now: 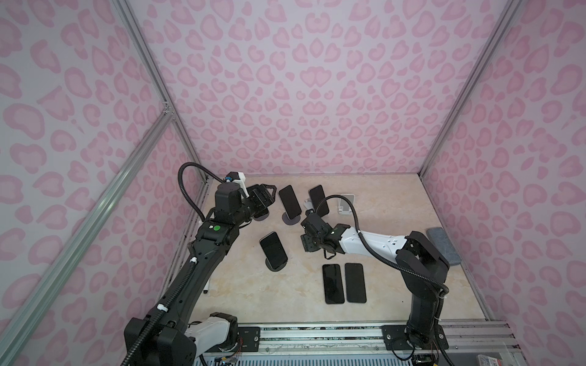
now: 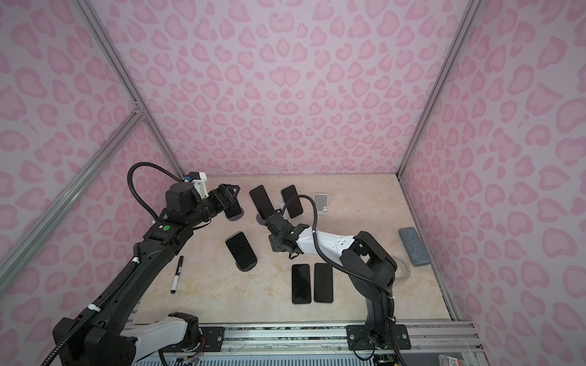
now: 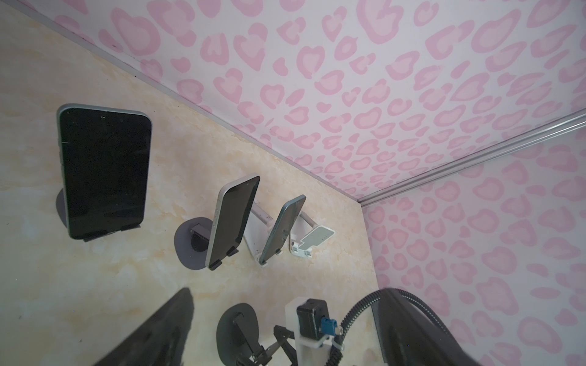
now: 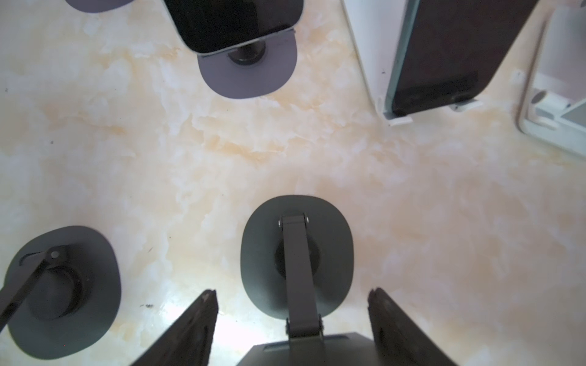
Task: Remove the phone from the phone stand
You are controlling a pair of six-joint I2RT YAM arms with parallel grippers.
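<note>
Between the fingers of my right gripper is a dark phone stand, its hinged arm rising from a rounded base toward the camera. The stand's holder plate shows at the bottom edge; no phone is visible on it there. The right fingers are part open. Black-screened phones rest on other stands: the far-left phone, middle phone, white-stand phone and near-left phone. My left gripper hangs open above the far-left stand, nothing between its fingers.
Two dark phones, left and right, lie flat near the front. An empty white stand is at the back. A grey-blue case lies far right, a marker at left. The right-rear table is clear.
</note>
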